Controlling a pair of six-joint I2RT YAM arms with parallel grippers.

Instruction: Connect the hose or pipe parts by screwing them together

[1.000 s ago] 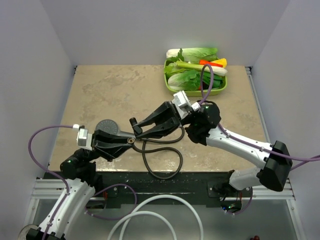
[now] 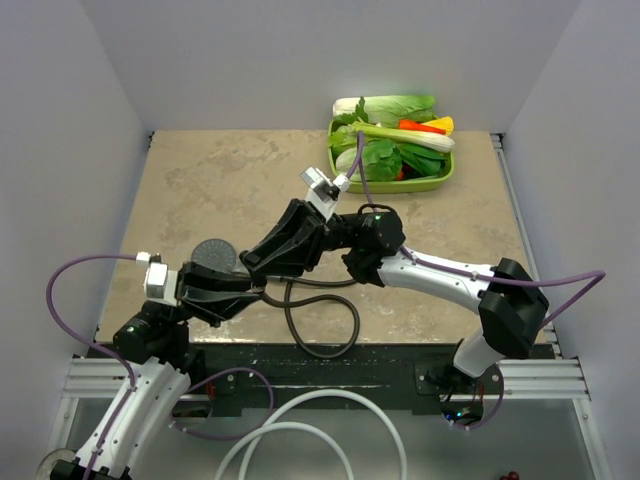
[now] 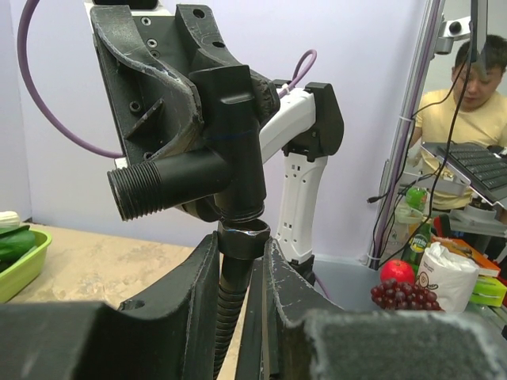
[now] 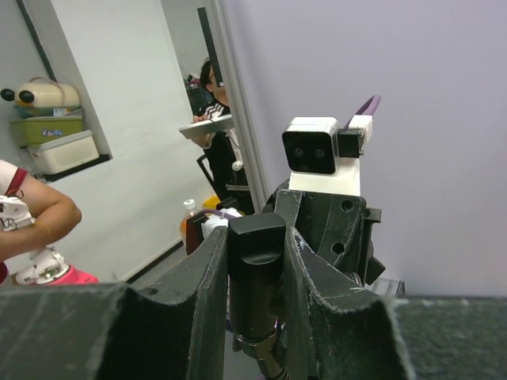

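Note:
In the left wrist view a black threaded fitting sits directly over the collared end of a black hose, which my left gripper is shut on. My right gripper is shut on the fitting's black body, above the left one. From the top, both grippers meet over the left-middle of the table, with the hose looping below them on the stone surface. A grey shower head lies beside the left gripper. Whether fitting and collar are fully joined I cannot tell.
A green basket of vegetables stands at the back right. The back left of the tabletop is clear. White tubing loops below the front edge.
Over the last second my right gripper has moved left with the fitting, over the left gripper.

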